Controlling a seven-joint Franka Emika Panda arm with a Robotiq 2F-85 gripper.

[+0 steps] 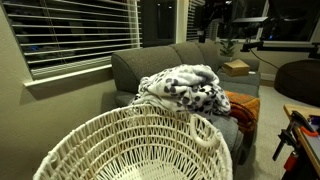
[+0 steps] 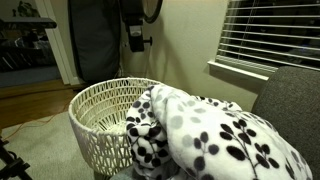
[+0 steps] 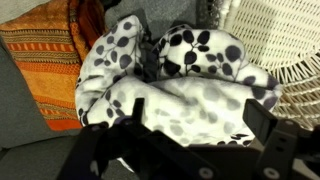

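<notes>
A white blanket with dark leaf prints [image 1: 185, 88] lies bunched on the grey couch, beside the white woven basket [image 1: 130, 150]. In the wrist view the blanket [image 3: 195, 110] spreads below my gripper, whose two fingers stand wide apart with nothing between them. From the second exterior view, the blanket [image 2: 220, 135] fills the foreground and hides part of the basket [image 2: 100, 118]. My gripper hangs above the blanket, clear of it, at the top of the first exterior view. The part of the basket's inside that shows looks empty.
An orange patterned cloth [image 3: 48, 60] lies on the couch [image 1: 150, 65] beside the blanket. A cardboard box [image 1: 236, 67] sits farther back. Window blinds [image 2: 270, 35] and a wall stand behind the couch. The air above the basket is free.
</notes>
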